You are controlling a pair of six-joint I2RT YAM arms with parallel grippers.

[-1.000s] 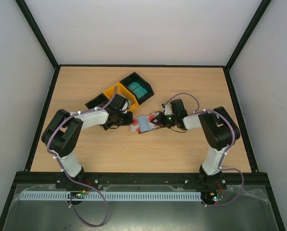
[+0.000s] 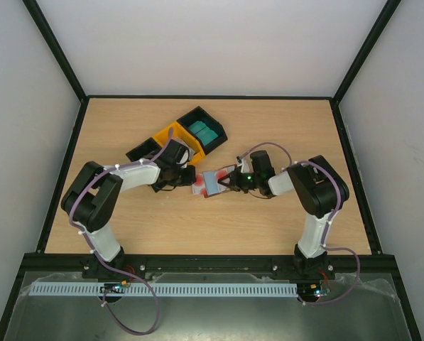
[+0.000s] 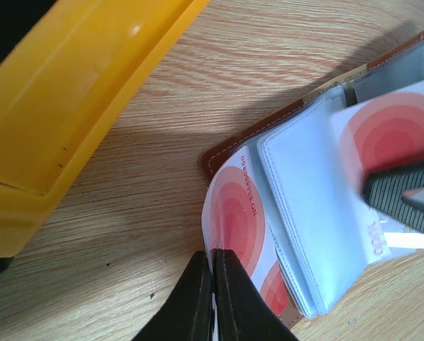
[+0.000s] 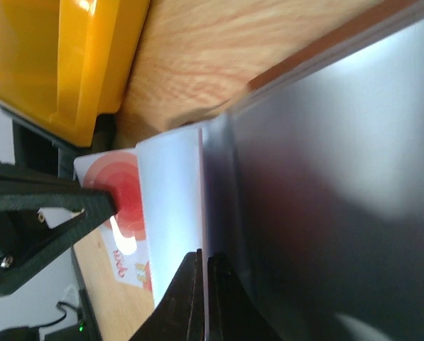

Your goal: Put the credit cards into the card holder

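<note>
The card holder (image 2: 213,183) lies open on the table between both grippers, brown outside with pale sleeves. My left gripper is shut on the edge of a white card with red circles (image 3: 236,220) at the holder's left end. Another red-circled card (image 3: 386,135) sits in the holder's right part, partly behind the right gripper's finger in the left wrist view. My right gripper is shut at a thin pale edge among the sleeves (image 4: 169,206); whether it grips that edge is hard to tell.
Behind and left of the holder stand a yellow bin (image 2: 167,133), a black bin with teal items (image 2: 220,140) and another dark bin (image 2: 139,152). The front and back right of the wooden table (image 2: 197,227) are clear.
The right arm has shifted very slightly toward the holder's middle. The left arm and the holder look unchanged.
</note>
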